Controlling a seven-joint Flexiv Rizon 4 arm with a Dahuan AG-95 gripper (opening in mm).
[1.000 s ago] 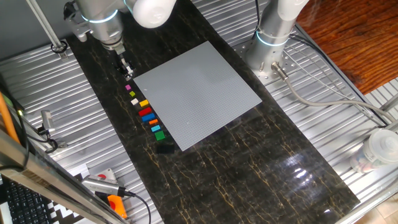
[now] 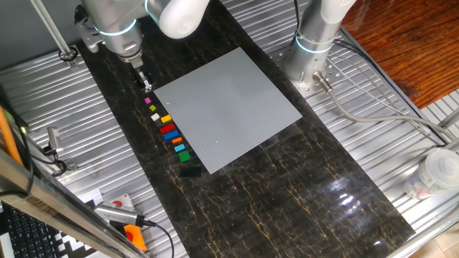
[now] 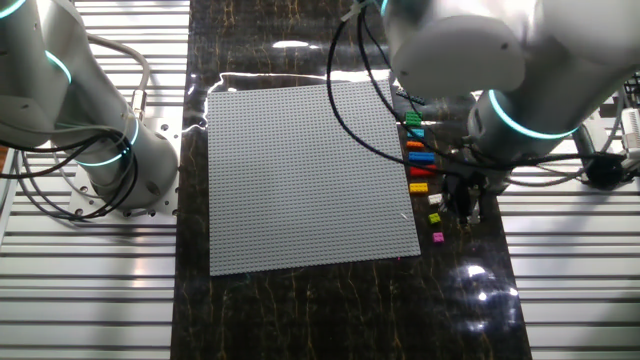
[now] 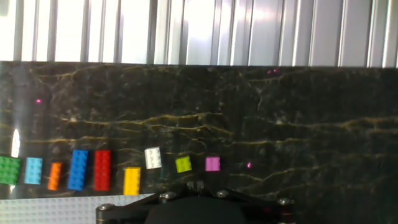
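A row of toy bricks lies along one edge of the bare grey baseplate (image 2: pixel 228 107). From one end, the wrist view has a green brick (image 4: pixel 9 170), a light blue one (image 4: pixel 33 170), an orange one (image 4: pixel 55 176), a blue one (image 4: pixel 78 169) and a red one (image 4: pixel 102 170). Then come a yellow brick (image 4: pixel 132 181), a white one (image 4: pixel 153 158), a lime one (image 4: pixel 183 164) and a magenta one (image 4: pixel 212 163). My gripper appears shut, its tips close together with nothing visible between them. In exterior view 1, it hangs near the magenta end of the row.
A black flat piece (image 2: pixel 190 172) lies beyond the green brick. My own arm's base (image 2: pixel 307 68) stands across the baseplate. Dark table surface is clear beyond the magenta brick and at the front. Cables (image 3: pixel 345 110) hang across exterior view 2.
My arm has shifted slightly, its wrist turning a little more upright, while the gripper's tip stays near the same spot. The bricks and baseplate have not moved.
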